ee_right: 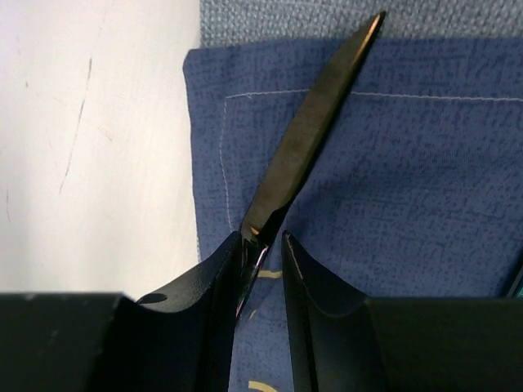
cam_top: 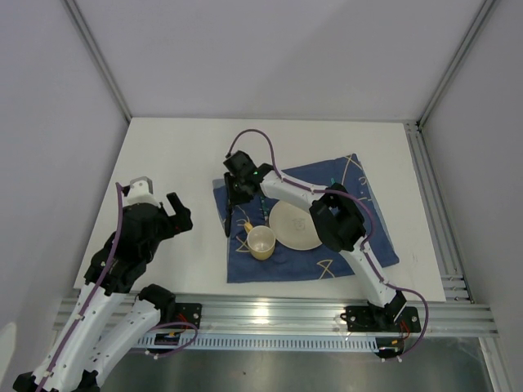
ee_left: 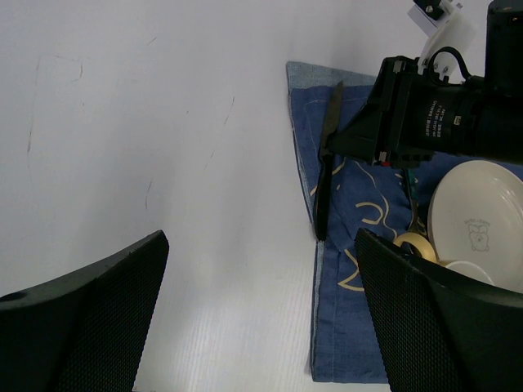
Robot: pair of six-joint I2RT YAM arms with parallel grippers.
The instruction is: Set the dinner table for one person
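Note:
A dark knife [ee_right: 304, 131] lies on the left edge of the blue placemat [cam_top: 294, 269]. My right gripper is down over it, its fingers part open on either side near where blade meets handle; I cannot tell whether they touch it. A cream plate [cam_top: 296, 229] lies on the mat, with a yellow mug [cam_top: 261, 243] at its lower left. Another slim utensil [ee_left: 411, 196] lies between knife and plate, partly hidden by the right arm. My left gripper stands open and empty over the bare table at the left.
Bare white table [cam_top: 172, 261] surrounds the mat, with free room on the left and at the back. Walls and metal rails border the table. The right arm reaches across the plate and mat.

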